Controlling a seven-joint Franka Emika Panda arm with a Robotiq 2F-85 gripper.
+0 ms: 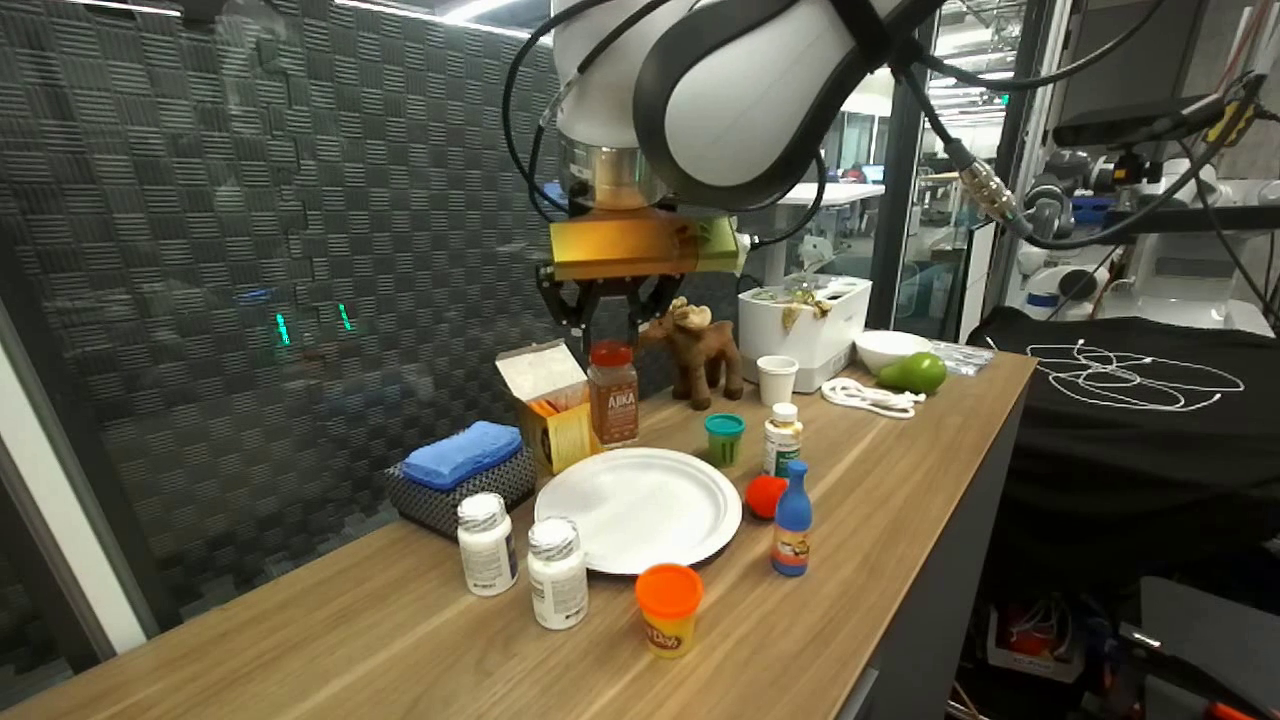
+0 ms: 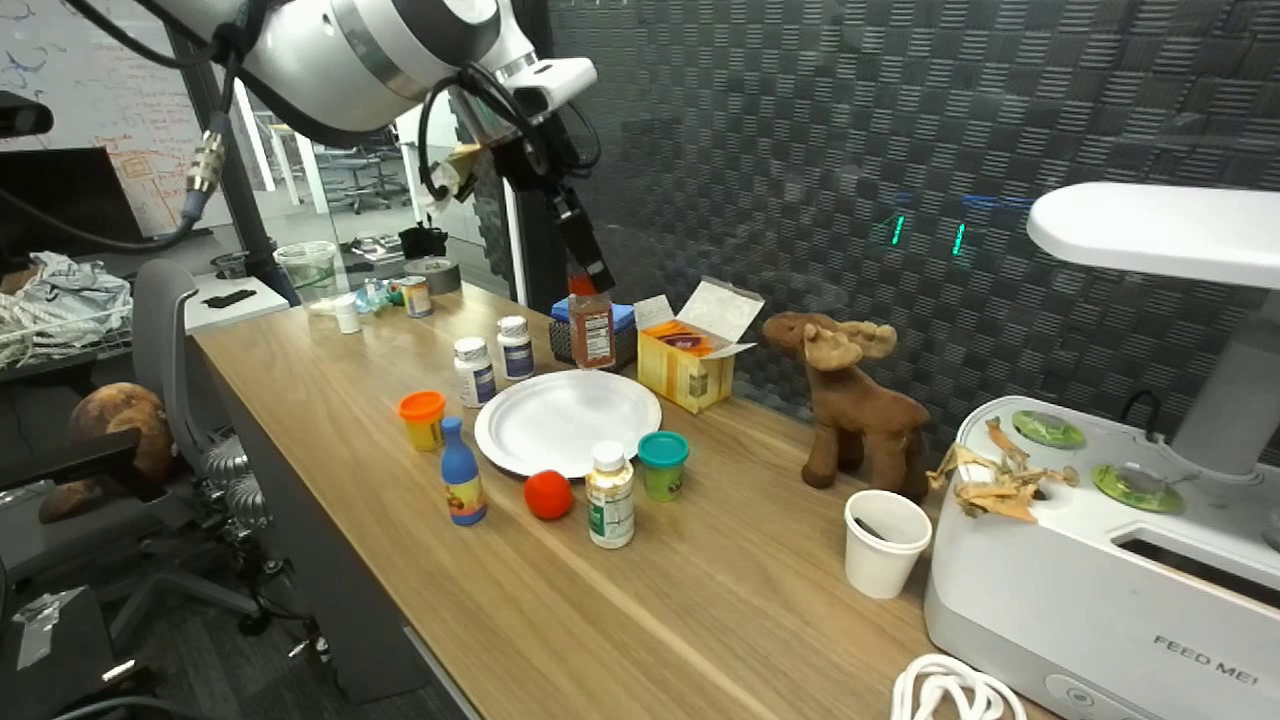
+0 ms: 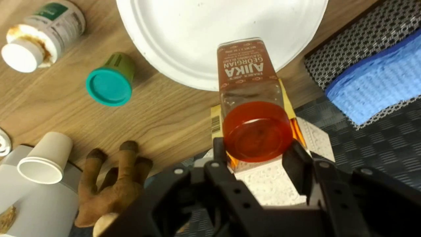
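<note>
A spice jar (image 1: 614, 402) with a red lid and an "AJIKA" label is held upright by my gripper (image 1: 608, 336), whose fingers close around the lid. In the wrist view, the jar (image 3: 248, 71) shows its red lid between the two dark fingers, and its base overlaps the edge of the white plate (image 3: 169, 47). In exterior view 2 the jar (image 2: 593, 332) hangs behind the plate (image 2: 567, 422), near the open yellow box (image 2: 686, 366). Nothing lies on the plate.
Around the plate stand two white bottles (image 1: 558, 576), an orange-lidded tub (image 1: 668, 610), a blue bottle (image 1: 792, 528), a red ball (image 2: 548, 494), a supplement bottle (image 2: 611, 498) and a teal-lidded tub (image 2: 662, 466). A blue cloth (image 1: 462, 454) and a toy moose (image 2: 858, 402) are along the wall.
</note>
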